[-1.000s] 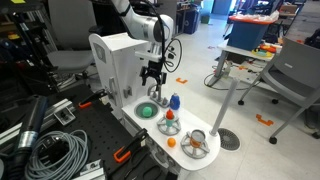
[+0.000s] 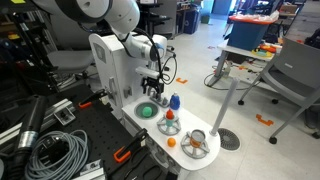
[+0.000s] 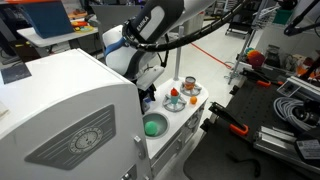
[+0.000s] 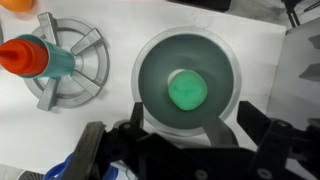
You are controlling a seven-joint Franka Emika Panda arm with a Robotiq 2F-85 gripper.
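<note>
A green round object point(image 4: 187, 90) lies inside the grey sink bowl point(image 4: 152, 75) in the wrist view. In exterior view 1 the same green object point(image 2: 147, 111) shows near the back end of the white counter. My gripper hangs over the bowl's near side, its dark fingers point(image 4: 95, 150) wide apart and nothing gripped between them. A grey curved piece, perhaps the faucet point(image 4: 219, 132), shows between the fingers, close to the right one. The fingertips are small and partly hidden in exterior view 2.
A teal cup with an orange-red top point(image 4: 28, 58) stands on a grey burner point(image 4: 95, 68). A metal pot point(image 2: 197, 138) sits on another burner, with an orange ball point(image 2: 172, 142) beside it. A blue object point(image 2: 175, 102) stands behind the sink.
My gripper has come down toward the sink over the last second. The green object and the other items on the counter have stayed in place.
</note>
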